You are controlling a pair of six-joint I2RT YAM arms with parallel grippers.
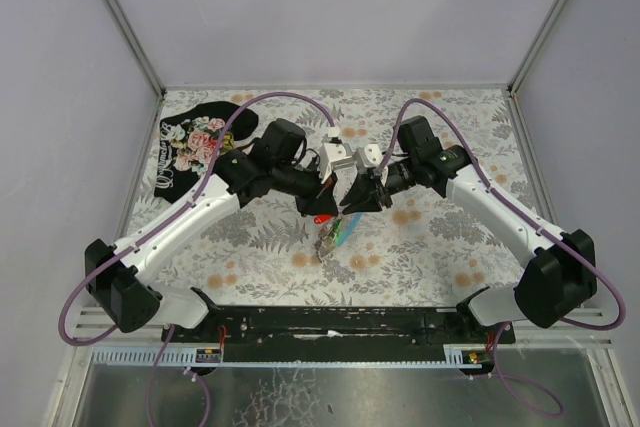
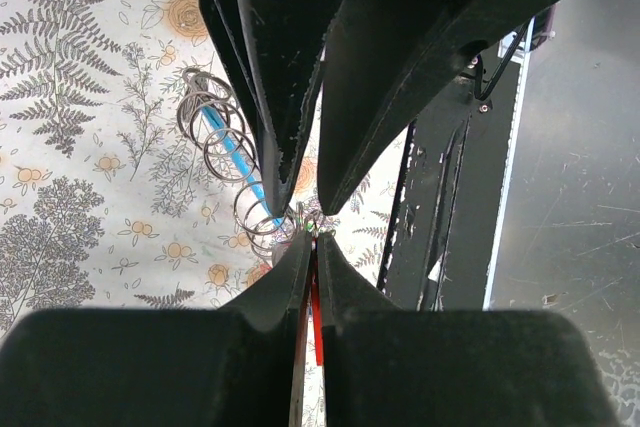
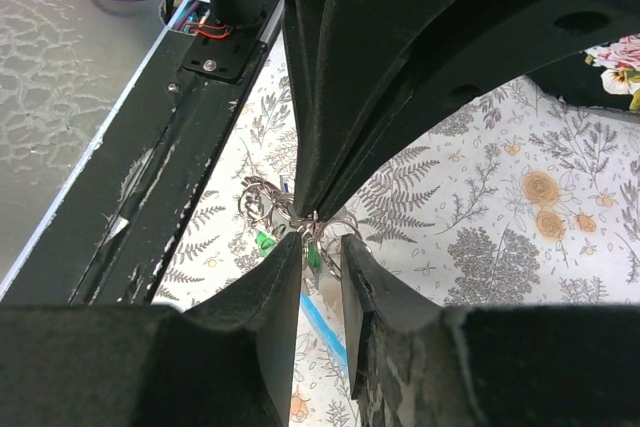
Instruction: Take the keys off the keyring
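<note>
The keyring with keys (image 1: 331,239) hangs in the air above the middle of the mat, under both grippers; in the left wrist view its wire rings (image 2: 222,147) run beside a blue strip (image 2: 232,152). My left gripper is shut at the ring cluster, with a red piece below its tips; whether a thin ring is between them is hard to tell. My right gripper stands part open around the upper rings, where a green piece (image 3: 313,257) shows between its fingers. The other arm's fingers hang just over the cluster in each wrist view.
A black cloth with flowers (image 1: 185,147) lies at the back left of the patterned mat. The rest of the mat (image 1: 450,257) is clear. The dark rail (image 1: 340,332) runs along the front edge.
</note>
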